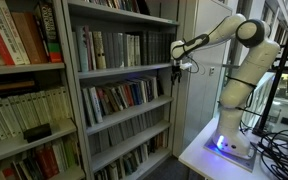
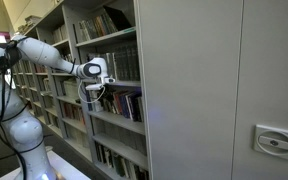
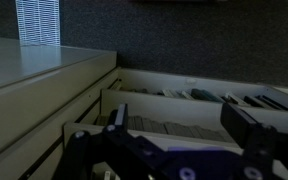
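Note:
My gripper points down in front of the bookshelf, its two dark fingers standing wide apart at either side of the wrist view. Between them I see only shelves and book tops further below, so it is open and empty. In the first exterior view the gripper (image 1: 177,77) hangs at the right end of the shelf unit, near the second row of books (image 1: 124,95). From the other side, the gripper (image 2: 103,86) appears beside the shelves, small and hard to make out.
Tall grey shelves (image 1: 76,95) full of books fill the left. The arm is mounted on a white table (image 1: 206,158). A large pale panel (image 2: 194,90) stands at the shelf's end. Dark floor (image 3: 184,45) shows past the shelves, and cables (image 1: 282,150) lie behind the base.

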